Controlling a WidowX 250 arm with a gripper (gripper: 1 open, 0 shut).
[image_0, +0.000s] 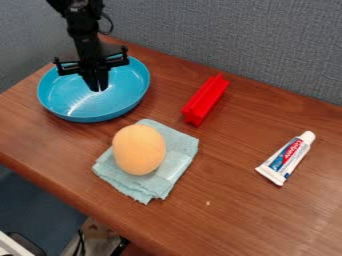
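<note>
My black gripper (95, 78) hangs over the blue round bowl (75, 103) at the upper left, its fingertips low inside it, around the middle. Whether it is open or shut, or holds anything, is hard to tell at this size. A peach-coloured ball-like object (139, 149) rests on a folded pale blue cloth (166, 176) in front of the bowl. A red bar (205, 99) lies to the right of the bowl, and a toothpaste tube (285, 158) lies at the right.
The wooden table (241, 220) has free room at the front right and between the red bar and the tube. A grey padded wall runs along the back. The table's left front edge drops to the floor.
</note>
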